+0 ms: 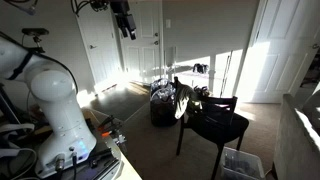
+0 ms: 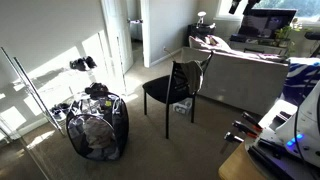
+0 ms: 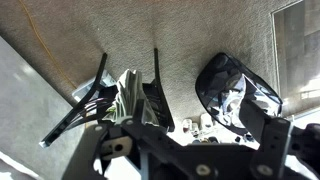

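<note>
High above the floor, my gripper [image 1: 127, 32] hangs open at the top of exterior view 1, with nothing visible between its fingers. Looking down in the wrist view, I see the gripper spread across the lower part. A black chair [image 2: 172, 87] stands on the carpet, and a pale cloth [image 3: 131, 92] is draped over its back. Beside the chair is a black mesh hamper [image 2: 119, 127] holding clothes [image 2: 97, 132]. Both chair and hamper are well below the gripper, apart from it; its fingers and body hide part of the chair in the wrist view.
A clear plastic bin [image 1: 241, 164] sits on the floor near the chair. Several shoes [image 2: 62, 109] lie by the wall behind the hamper. A grey sofa [image 2: 240, 72] stands beyond the chair. Open carpet [image 2: 150, 150] lies in front of chair and hamper.
</note>
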